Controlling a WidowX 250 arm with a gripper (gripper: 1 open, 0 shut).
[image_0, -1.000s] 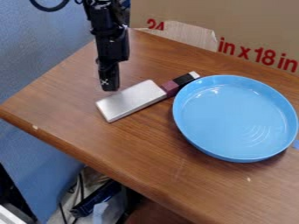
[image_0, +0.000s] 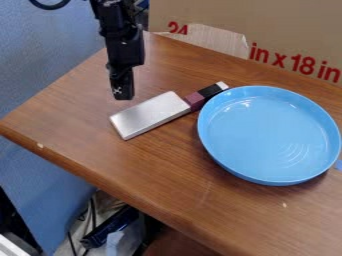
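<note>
My black gripper (image_0: 123, 88) hangs at the upper left, above the wooden table and behind the left end of a flat silver slab (image_0: 144, 116); whether its fingers are open or shut is unclear. The silver slab lies at a slant, with a maroon piece with a silver tip (image_0: 203, 97) at its upper right end. A large light blue plate (image_0: 267, 135) lies right of these on the table.
A cardboard box (image_0: 267, 30) with red printing stands along the back. The wooden table (image_0: 160, 185) is clear at the front and left; its left edge drops off beside a blue wall, with clutter below.
The gripper has risen very slightly since a second ago; nothing else has visibly changed.
</note>
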